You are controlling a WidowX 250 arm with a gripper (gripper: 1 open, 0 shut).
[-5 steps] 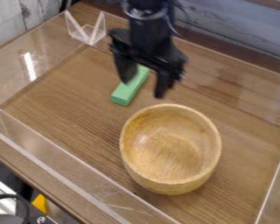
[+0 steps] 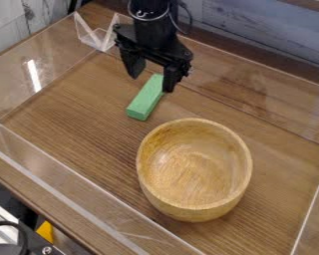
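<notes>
My black gripper (image 2: 155, 66) hangs at the top centre of the camera view, over the upper end of a green block (image 2: 148, 98) that lies flat on the wooden table. Its fingers stand open, above or beside the block; contact cannot be told. A wide yellow bowl (image 2: 194, 203) sits below and to the right of the block.
The wooden table (image 2: 69, 129) is clear to the left and right. A small clear plastic piece (image 2: 93, 33) sits at the upper left. Dark cables and a yellow object lie beyond the lower left edge.
My gripper has moved a little up and to the left in the view, still over the far end of the green block. The block looks unmoved.
</notes>
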